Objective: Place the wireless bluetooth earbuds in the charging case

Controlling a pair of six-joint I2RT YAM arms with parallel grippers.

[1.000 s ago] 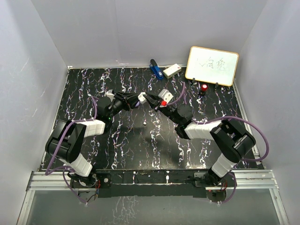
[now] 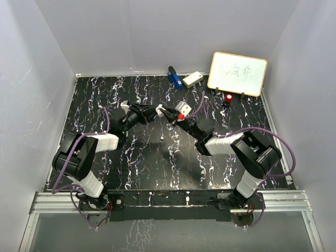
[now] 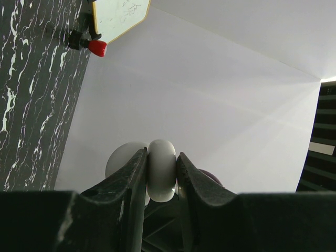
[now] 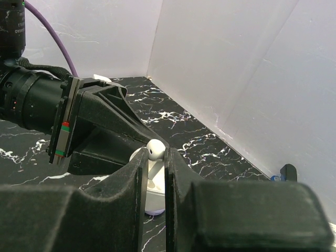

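Note:
The white charging case (image 2: 159,111) is up off the table at the centre, with my left gripper (image 2: 155,111) shut on it. In the left wrist view the case's rounded end (image 3: 161,170) shows between the fingertips, and a second white rounded part (image 3: 126,157) shows behind it. A white earbud (image 4: 156,149) stands between the fingertips of my right gripper, in front of the white case (image 4: 154,200). The fingers are a little apart, and I cannot tell whether they grip the bud. How deep the bud's stem sits is hidden. A small white piece, possibly the other earbud (image 2: 162,138), lies on the table.
At the back are a blue stapler (image 2: 175,77), a pale box (image 2: 192,79), a small whiteboard (image 2: 238,73) and a red-topped item (image 2: 228,100). The front of the dark marbled table (image 2: 163,170) is clear.
The right arm's elbow and its cable have shifted slightly left and inward. My left gripper and the case have moved a hair to the right. The items on the table are unmoved.

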